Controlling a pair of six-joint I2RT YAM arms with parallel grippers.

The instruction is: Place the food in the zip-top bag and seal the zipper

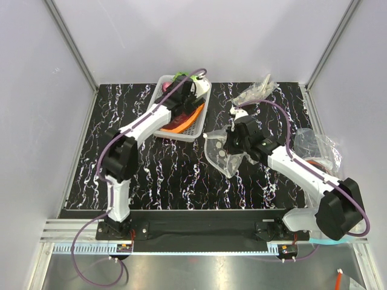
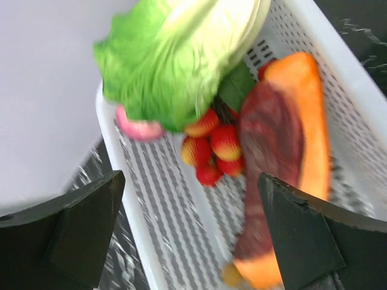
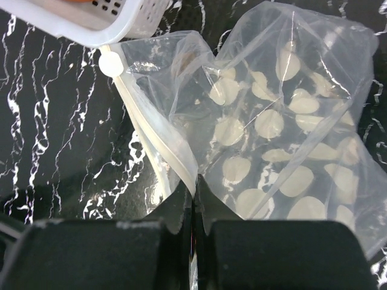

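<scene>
My left gripper is open over the white basket (image 1: 172, 136), which holds lettuce (image 2: 169, 60), a red onion (image 2: 136, 127), small red round items (image 2: 224, 144), a long dark red item (image 2: 272, 139) and an orange piece (image 2: 308, 103). The clear zip bag (image 1: 216, 151), with pale spots, lies right of the basket. My right gripper is shut at the bag's zipper edge (image 3: 160, 130); the zipper strip runs to its fingertips.
Another clear bag (image 1: 254, 90) lies at the back right. A large bag (image 1: 317, 148) with contents lies at the right edge, partly behind the right arm. The black table is clear at front left.
</scene>
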